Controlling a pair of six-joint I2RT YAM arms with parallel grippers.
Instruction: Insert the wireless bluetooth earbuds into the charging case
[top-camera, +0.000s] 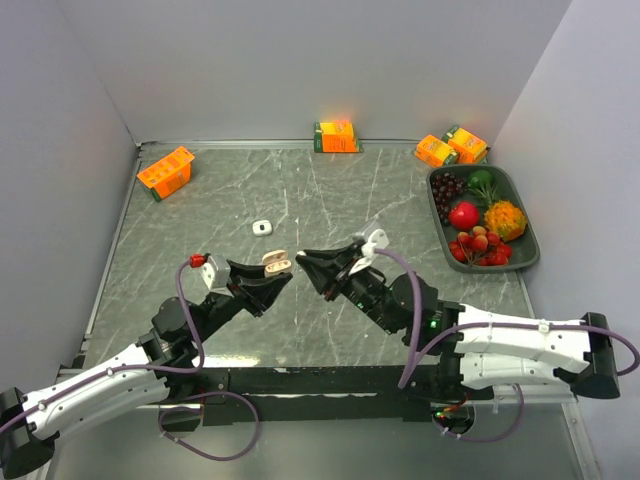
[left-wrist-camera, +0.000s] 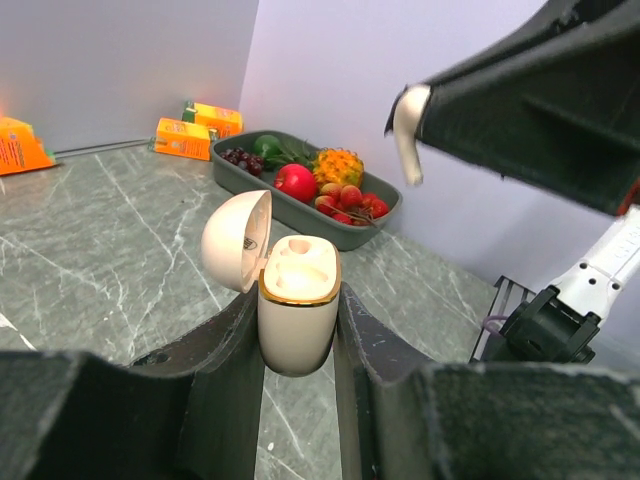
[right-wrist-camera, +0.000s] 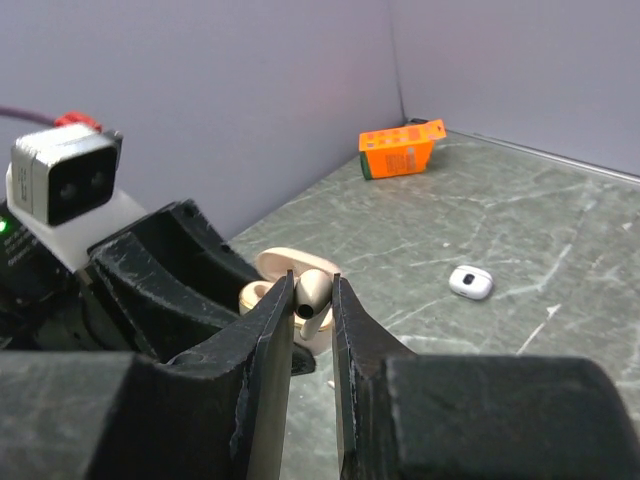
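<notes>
My left gripper is shut on the cream charging case (left-wrist-camera: 298, 310), which is upright with its lid (left-wrist-camera: 225, 240) flipped open and empty-looking slots on top; in the top view it is left of centre. My right gripper is shut on a white earbud (right-wrist-camera: 313, 292), its stem pointing out from the fingertips. In the left wrist view this earbud (left-wrist-camera: 408, 130) hangs above and to the right of the case. In the top view the two grippers face each other, a short gap apart.
A small white rounded object (top-camera: 262, 228) lies on the marble table (top-camera: 220, 190) behind the case. A grey tray of fruit (top-camera: 437, 228) stands at the right. Orange boxes (top-camera: 164, 175) sit along the back and left edges. The middle table is clear except for the small white object and the two grippers above it.
</notes>
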